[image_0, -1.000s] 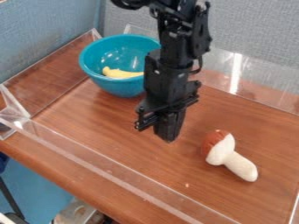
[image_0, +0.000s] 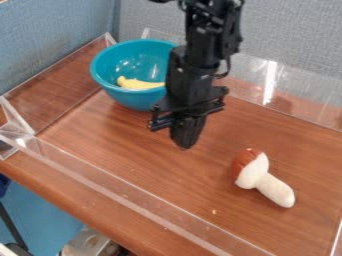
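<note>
My black gripper (image_0: 185, 130) hangs above the middle of the wooden table, fingers pointing down and close together, shut with nothing visible between them. A toy mushroom (image_0: 267, 182) with a red-brown cap and white stem lies on its side to the right and nearer the front. A teal bowl (image_0: 123, 95) stands at the back left, partly behind the arm, with a yellow object (image_0: 134, 83) inside it.
The table (image_0: 147, 180) is clear in the front and middle. Transparent low walls edge it, with a grey padded wall (image_0: 287, 50) behind and a blue one (image_0: 47, 55) at the left.
My gripper has moved upward and slightly left, toward the bowl's side, over the last second. The mushroom and the bowl have stayed in place.
</note>
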